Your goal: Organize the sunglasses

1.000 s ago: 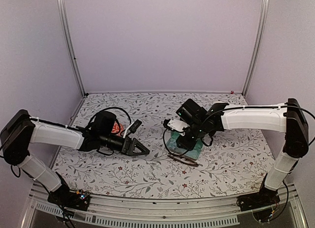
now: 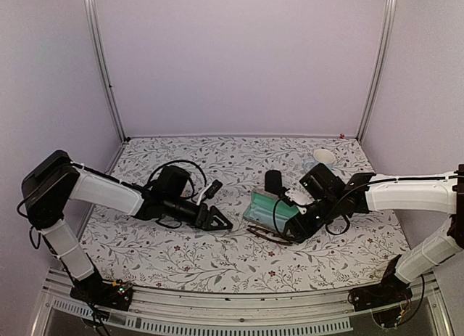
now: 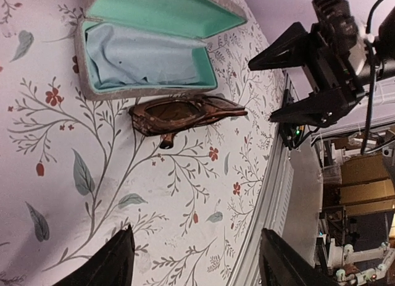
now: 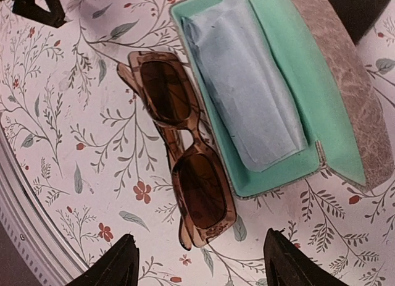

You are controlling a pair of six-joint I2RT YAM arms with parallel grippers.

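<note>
Brown folded sunglasses (image 4: 199, 190) lie on the table along the front side of an open glasses case (image 4: 217, 122), outside it. The case has a green lining, and a grey-blue cloth (image 4: 247, 82) lies inside. From the left wrist view, the sunglasses (image 3: 179, 115) sit just below the case's near wall. My right gripper (image 2: 291, 233) is over the right end of the sunglasses, its fingers (image 4: 123, 264) wide apart and empty. To the left of the case, my left gripper (image 2: 223, 221) is open, with bare table between its fingers.
A dark cylindrical object (image 2: 272, 181) stands right behind the case. At the back right is a light blue and white cup (image 2: 324, 157). Open floral table (image 2: 188, 260) stretches across the front and left.
The right gripper has come forward and to the right, off the case toward the sunglasses. The left gripper has moved slightly right. The sunglasses still lie beside the case.
</note>
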